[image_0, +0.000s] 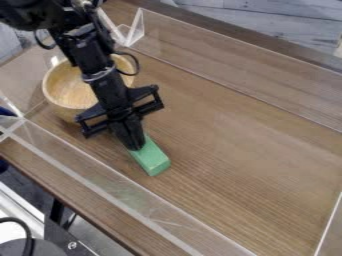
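My black gripper (130, 134) reaches down from the upper left to the wooden table, its fingers low over the upper end of a green rectangular object (151, 158) lying at an angle near the middle. The fingertips cover that end of the object. Whether anything is between them is hard to see; the fingers look shut.
A tan bowl (60, 98) sits at the left behind the arm. The wooden table (247, 150) is clear to the right. Clear plastic edging runs along the lower left, and a dark object (11, 240) is at the bottom left corner.
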